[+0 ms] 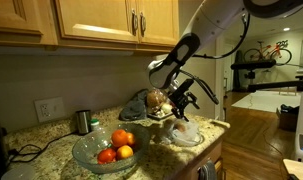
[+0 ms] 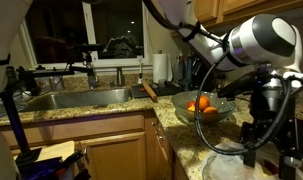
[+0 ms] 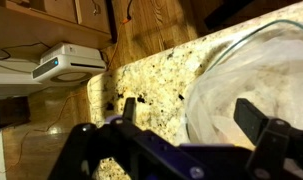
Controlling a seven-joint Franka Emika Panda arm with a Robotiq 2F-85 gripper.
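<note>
A clear plastic bag point(image 1: 179, 134) lies on the speckled counter, near its front edge. Something pale or orange shows faintly through it, too blurred to name. In the wrist view the bag point(image 3: 216, 100) fills the right side, with bare counter to its left. My gripper stands open, its dark fingers point(image 3: 127, 116) spread wide over the edge of the bag. Nothing is visibly held. How high the fingertips are above the bag I cannot tell. Exterior view 2 shows the arm over the bag point(image 2: 227, 166) at the lower right.
A glass bowl point(image 1: 83, 151) of red and orange fruit stands left of the bag. Behind the bag sits a tray of items point(image 1: 157, 100), and behind the glass bowl a metal canister point(image 1: 83, 122). Overhead hang wooden cabinets point(image 1: 101, 20). Bare counter point(image 3: 156, 85) borders the bag; its front edge drops to the floor.
</note>
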